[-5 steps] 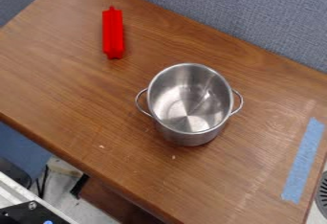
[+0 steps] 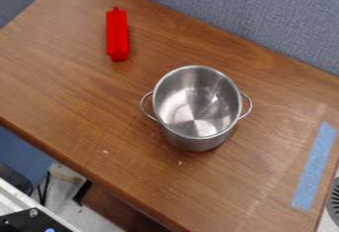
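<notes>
A steel pot (image 2: 196, 127) with two side handles stands upright and empty on the wooden table (image 2: 119, 117), right of the middle. A long red object (image 2: 117, 35) lies toward the back left of the table, apart from the pot. No gripper can be made out; only a small dark piece of hardware shows at the bottom-left corner.
A strip of blue tape (image 2: 312, 167) is on the table's right side. Grey padded surfaces (image 2: 265, 18) border the back. The table's left middle and the area in front of the pot are clear.
</notes>
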